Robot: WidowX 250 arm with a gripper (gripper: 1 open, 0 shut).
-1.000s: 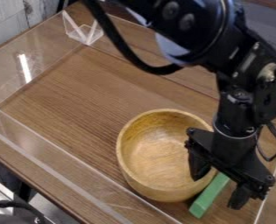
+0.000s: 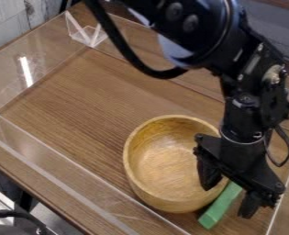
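Note:
My black gripper (image 2: 232, 184) is low at the lower right, open, its fingers over the right rim of a wooden bowl (image 2: 153, 156) and above a green bar (image 2: 216, 213). The bar lies on the table beside the bowl, partly hidden under the gripper. Whether the fingers touch either thing I cannot tell.
The wooden table (image 2: 67, 110) is clear to the left and behind the bowl. A small clear plastic piece (image 2: 88, 27) stands at the back left edge, and dark cables show at the lower left corner.

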